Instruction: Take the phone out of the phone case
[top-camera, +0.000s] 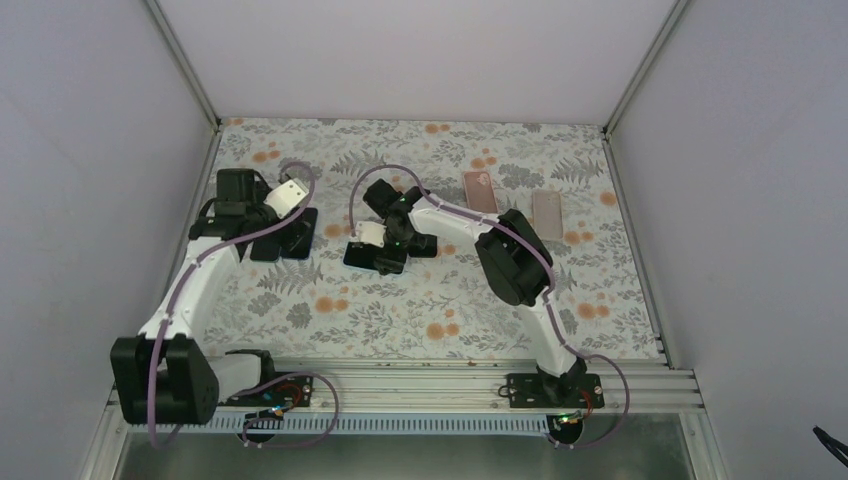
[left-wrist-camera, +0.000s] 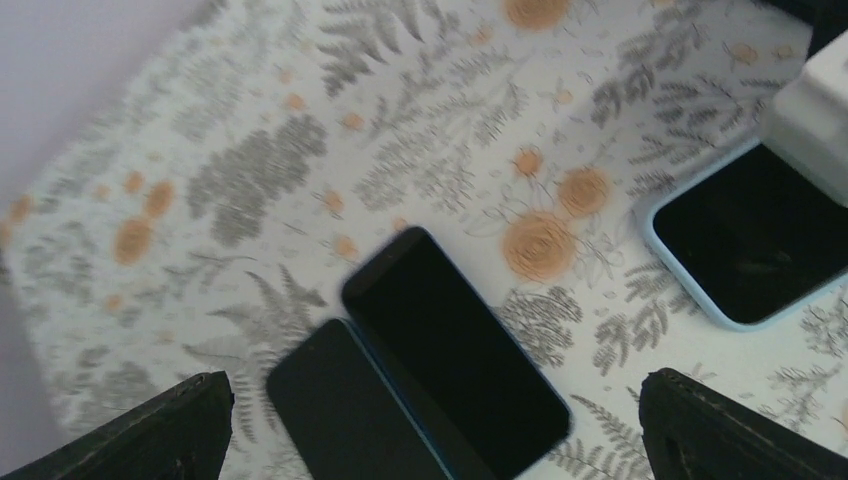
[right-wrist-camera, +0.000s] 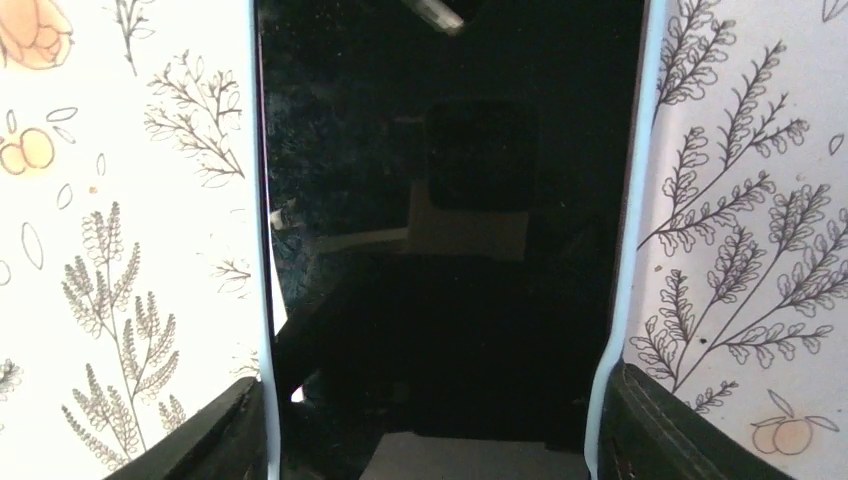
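Note:
A dark phone (right-wrist-camera: 445, 200) in a pale blue case (right-wrist-camera: 633, 200) fills the middle of the right wrist view; in the top view it (top-camera: 360, 255) lies in the centre. My right gripper is over it, fingertips at both long sides against the case's edges; whether it grips is unclear. My left gripper is open with nothing between its fingers, above two dark phones (left-wrist-camera: 455, 350) (left-wrist-camera: 350, 400) lying side by side at the left of the table.
A pink case (top-camera: 479, 185) and a clear beige case (top-camera: 547, 214) lie at the right back. The front and right of the floral table (top-camera: 470, 320) are otherwise clear.

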